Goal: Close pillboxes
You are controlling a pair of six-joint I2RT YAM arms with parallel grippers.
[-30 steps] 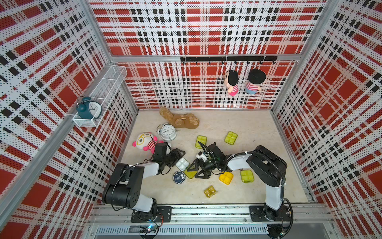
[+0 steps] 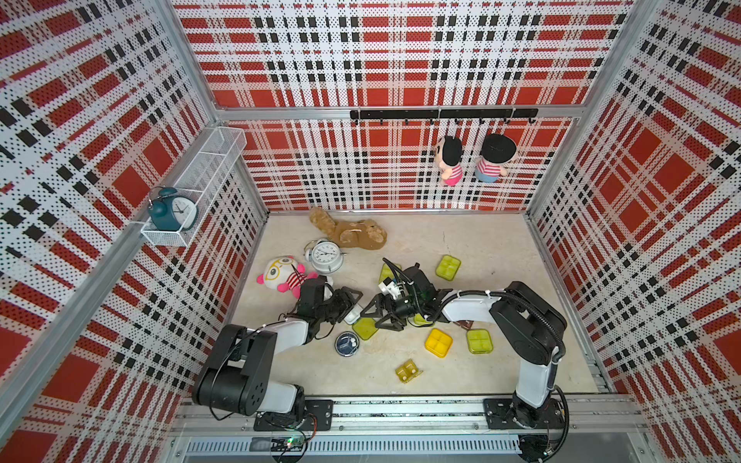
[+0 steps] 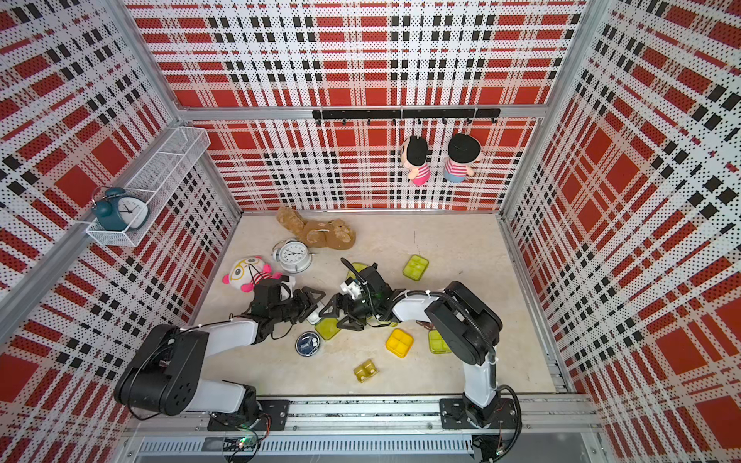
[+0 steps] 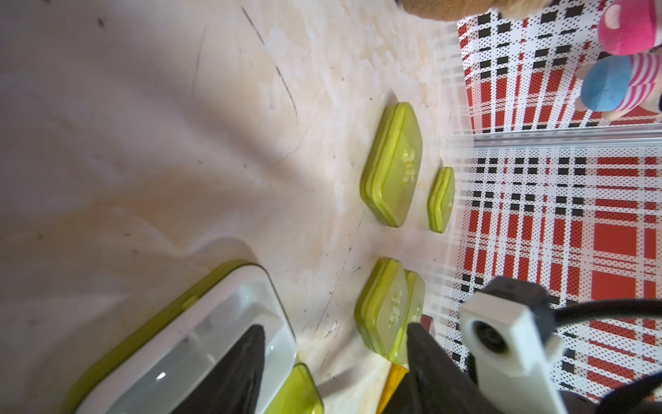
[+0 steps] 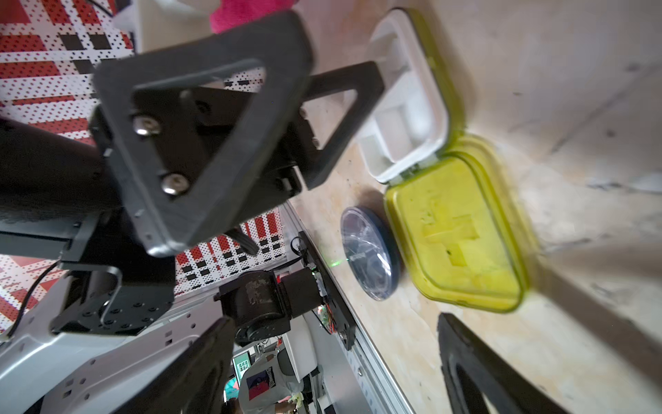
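An open pillbox lies between the grippers; its white compartment tray and yellow-green lid show in the right wrist view. My left gripper is open beside the tray, which sits partly below its fingers in the left wrist view. My right gripper hovers over the lid side, fingers apart with nothing seen between them. Closed green pillboxes lie toward the right and back, with a yellow one and an amber one nearer the front.
A round dark tin lies beside the open box. A plush toy, white clock and brown plush stand behind. Bare table shows at the back right.
My right gripper has moved toward the back over the last second, now covering more of the middle. The left gripper has shifted slightly; the open box's tray is more hidden from above.
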